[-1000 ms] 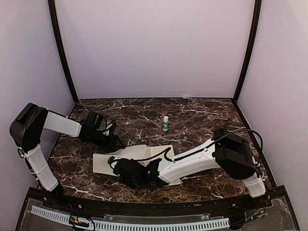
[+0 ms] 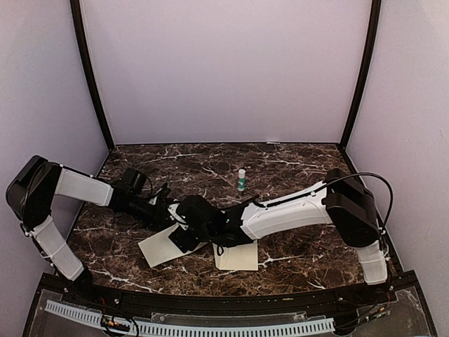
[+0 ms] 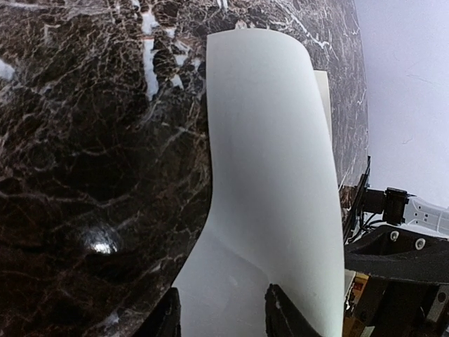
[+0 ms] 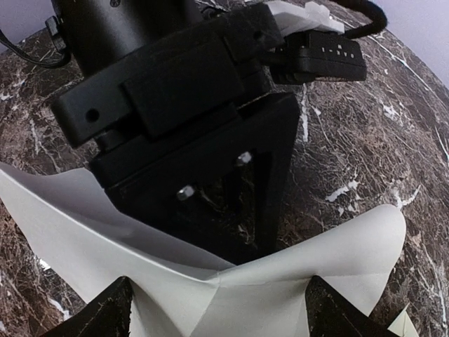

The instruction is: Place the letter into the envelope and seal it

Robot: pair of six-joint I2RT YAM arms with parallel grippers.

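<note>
The white letter [image 2: 165, 247] lies tilted on the left of the table. In the left wrist view, the letter [image 3: 270, 140] bends up in a long curve. My left gripper is shut on its edge; the right wrist view shows its black fingers [image 4: 263, 210] meeting the letter [image 4: 280, 281] at a crease. My right gripper is open, one finger on each side of that creased part, not clamping it. Right of the letter is the cream envelope [image 2: 236, 258], its upper part hidden under my right arm; only a corner of the envelope [image 4: 403, 325] enters the right wrist view.
A small green and white glue stick [image 2: 241, 180] stands upright behind the envelope. Both grippers are close together over the letter, almost touching in the top view. The back and right of the marble table [image 2: 302, 161] are bare.
The letter's left end has turned from lying straight to slanting, its lower corner nearer the front edge. My right gripper has shifted slightly right and back; the left has moved slightly left and forward.
</note>
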